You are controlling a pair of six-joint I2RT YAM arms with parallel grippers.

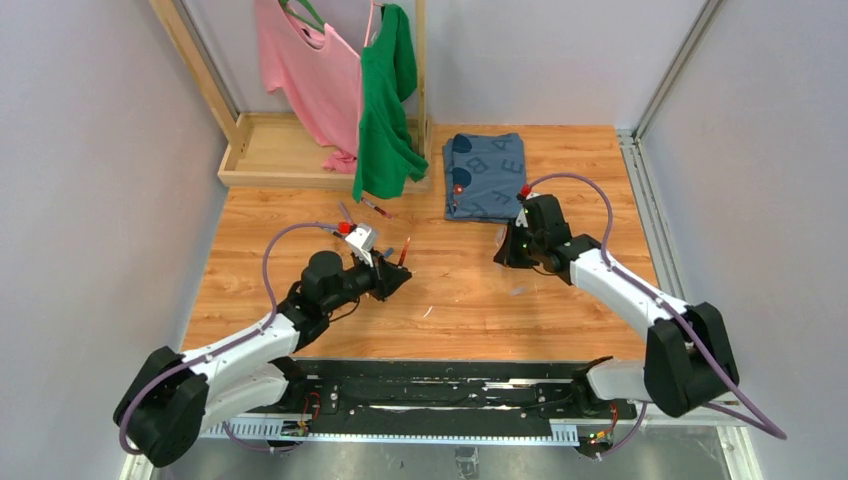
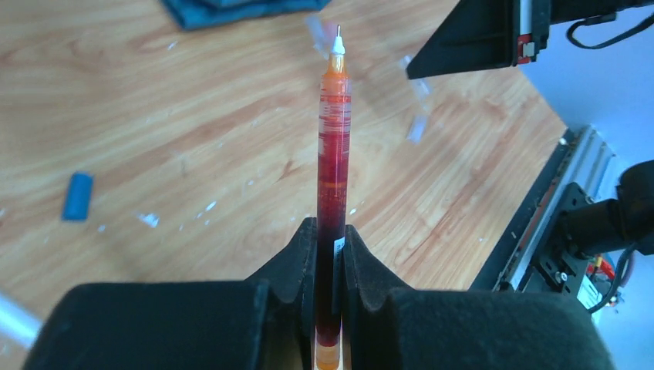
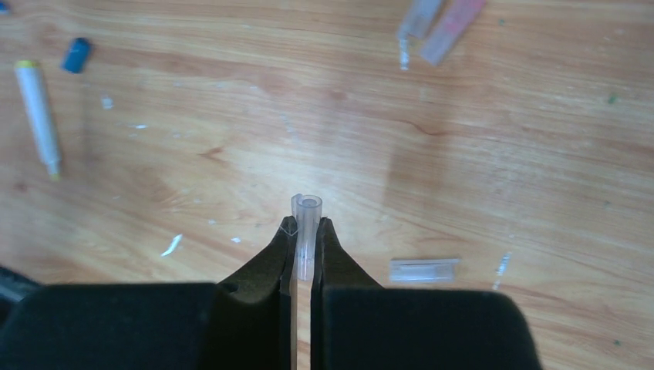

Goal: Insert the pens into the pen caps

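Observation:
A red pen (image 2: 333, 146), white tip upward, stands in my left gripper, which is shut on it; in the top view it is left of centre (image 1: 405, 252). My right gripper is shut on a clear pen cap (image 3: 308, 208), its round opening facing up in the right wrist view. The two grippers face each other, apart. A white pen (image 3: 37, 116), a small blue cap (image 3: 75, 55), another clear cap (image 3: 423, 270) and pink and clear pieces (image 3: 453, 27) lie on the table.
A folded blue cloth (image 1: 485, 175) lies at the back. Pink (image 1: 310, 70) and green (image 1: 385, 100) garments hang on a wooden rack at the back left. The front middle of the table (image 1: 450, 320) is mostly clear, with small scraps.

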